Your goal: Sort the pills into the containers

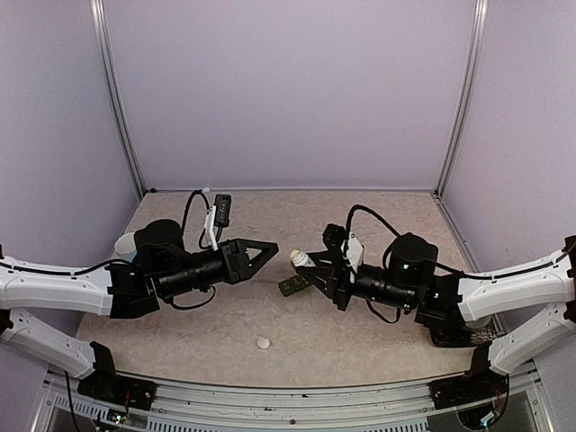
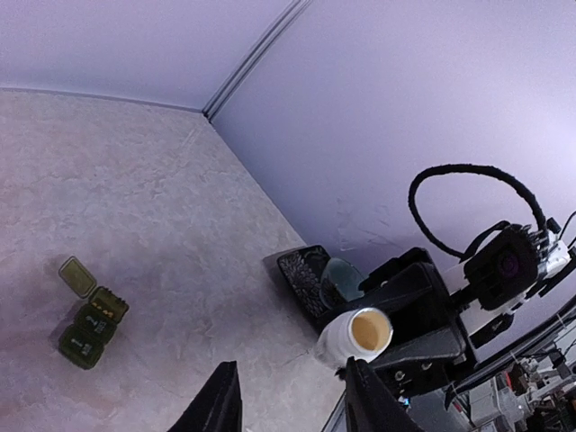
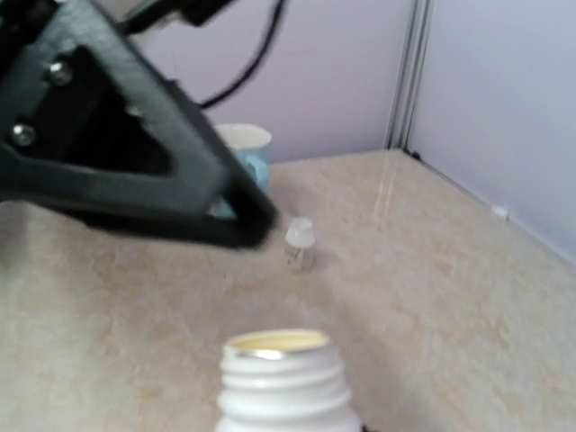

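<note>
My right gripper (image 1: pixel 317 266) is shut on a white bottle (image 1: pixel 301 258), tilted and held above the table. Its uncapped mouth shows in the left wrist view, where the bottle (image 2: pixel 353 335) lies beyond my left fingertips, and its threaded neck (image 3: pixel 286 382) in the right wrist view. Apart from the bottle, my left gripper stands open with nothing between its fingers. A small white round piece (image 1: pixel 263 343), which looks like the cap, shows against the front of the table. The green pill case (image 1: pixel 293 285) is partly hidden by the right gripper; one lid (image 2: pixel 77 276) is raised.
A small white bottle (image 3: pixel 300 245) stands on the table near a light blue mug (image 3: pixel 243 139). At the right side sits a black basket (image 2: pixel 303 277) with a round container. Much of the middle and back table surface is clear.
</note>
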